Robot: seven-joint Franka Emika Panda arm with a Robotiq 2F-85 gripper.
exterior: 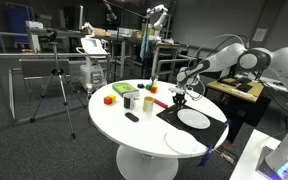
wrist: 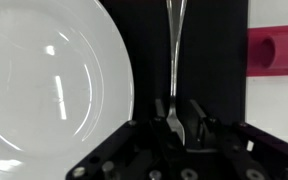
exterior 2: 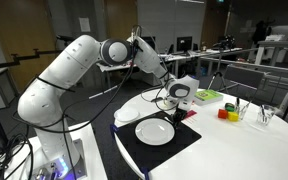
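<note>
A silver utensil (wrist: 175, 60) lies lengthwise on the black mat (wrist: 144, 35), right beside a white plate (wrist: 49, 85) in the wrist view. My gripper is over the utensil's near end, with one dark fingertip on each side of it and a gap still showing between them. Whether either finger touches the metal cannot be told. From outside, the gripper (exterior: 180, 99) is low over the mat, at the edge of the plate (exterior: 193, 118); exterior view 2 has the gripper (exterior 2: 173, 113) just behind the plate (exterior 2: 155, 131).
A red object (wrist: 276, 50) lies right of the mat. On the white round table (exterior: 119, 117) stand cups, including a yellow one (exterior: 148, 104), colored blocks and a green book (exterior: 123, 87). A second white plate (exterior: 180, 142) sits near the front edge.
</note>
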